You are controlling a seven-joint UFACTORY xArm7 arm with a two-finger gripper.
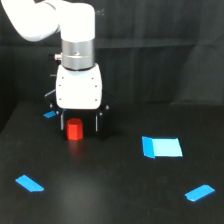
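Observation:
A small red block (75, 129) stands on the black table at the left. Directly over it is my white gripper (80, 125), pointing down, its dark fingers spread wide. One finger shows on each side of the block, with a visible gap from the block, wider on the right. How near the fingertips are to the block in depth is hard to judge.
Blue tape (30, 184) marks the front left, and another blue strip (200, 192) the front right. Right of centre lies a pale cyan square (167, 147) beside a blue piece (148, 147). Between these, the dark surface looks clear.

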